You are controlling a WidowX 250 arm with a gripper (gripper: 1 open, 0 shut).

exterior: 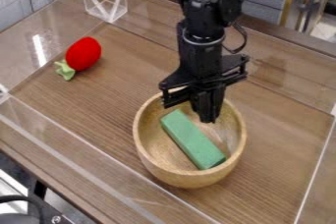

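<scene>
The black gripper (202, 90) hangs over the back rim of a wooden bowl (155, 157), its fingers pointing down. It looks shut, with nothing visible between its fingers. A green block (192, 138) lies slanted inside the bowl, in front of the gripper and apart from it.
A red object (83, 53) with a small green part lies on the table at the left. A clear plastic stand (104, 4) stands at the back left. The table is bare to the right of the bowl and at the near left.
</scene>
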